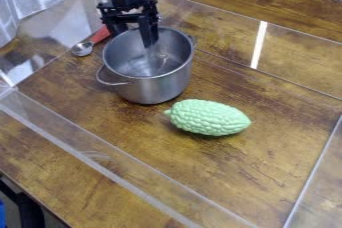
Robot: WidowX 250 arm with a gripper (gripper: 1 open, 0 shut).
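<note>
A steel pot [154, 77] with side handles stands on the wooden table at upper middle left. My black gripper [140, 26] hangs over the pot's back part, its fingers pointing down at the opening; whether they are open or shut is unclear. A pale green bitter melon [207, 117] lies apart, in front and to the right of the pot. A spoon [83, 48] with a red handle lies behind the pot on the left, partly hidden.
The table [254, 172] is clear on the right and in front. Clear panels or edges run along the left and right sides.
</note>
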